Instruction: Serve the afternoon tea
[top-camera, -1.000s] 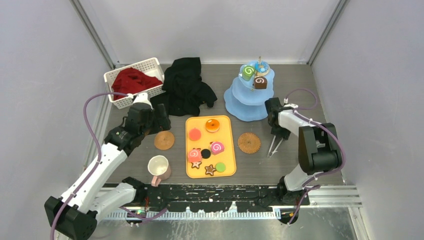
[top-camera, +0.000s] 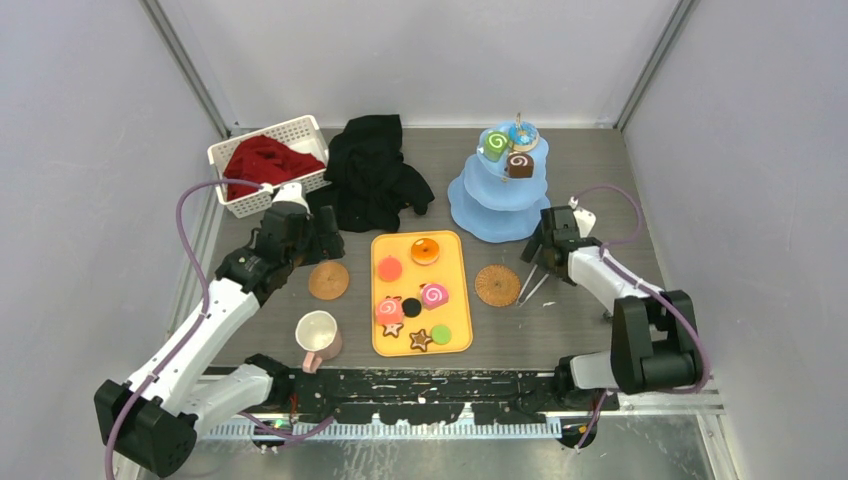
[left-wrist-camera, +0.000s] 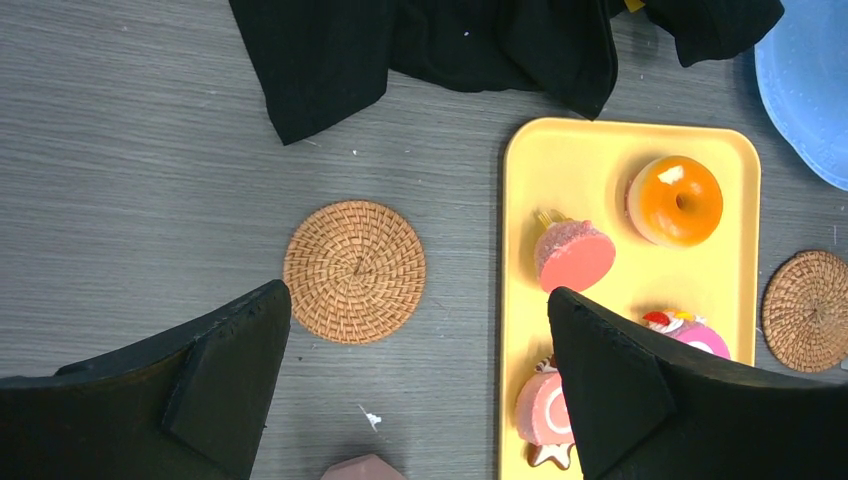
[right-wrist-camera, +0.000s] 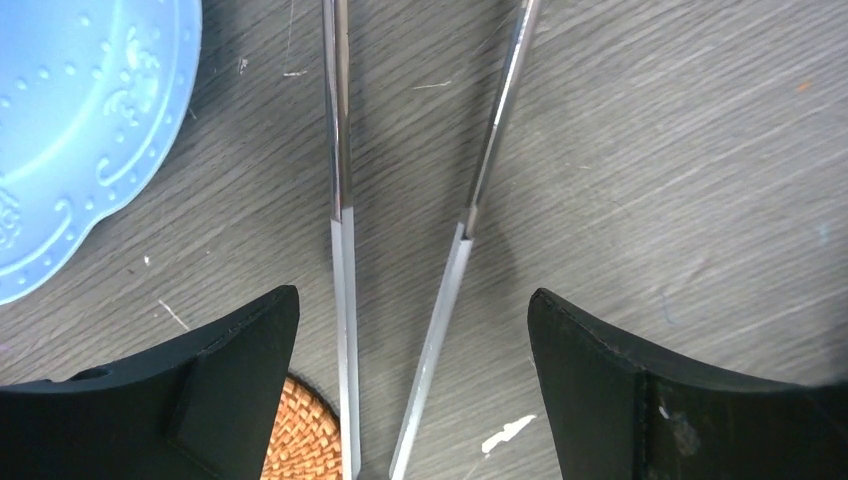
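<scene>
The silver metal tongs appear to lie on the table, their two arms spread. My right gripper stands over them with its fingers apart and clear of both tong arms. In the top view, the tong ends reach the right woven coaster. My left gripper is open and empty above the left woven coaster. A yellow tray in the middle holds several toy sweets, among them an orange donut. The blue tiered stand carries a green roll and a chocolate cake on top.
A pinkish mug stands at the front left. Behind the left arm are a white basket with red cloth and a heap of black cloth. Bare table lies right of the stand.
My right gripper has shifted slightly over the tongs. The tongs' front ends moved left. The left arm has barely moved.
</scene>
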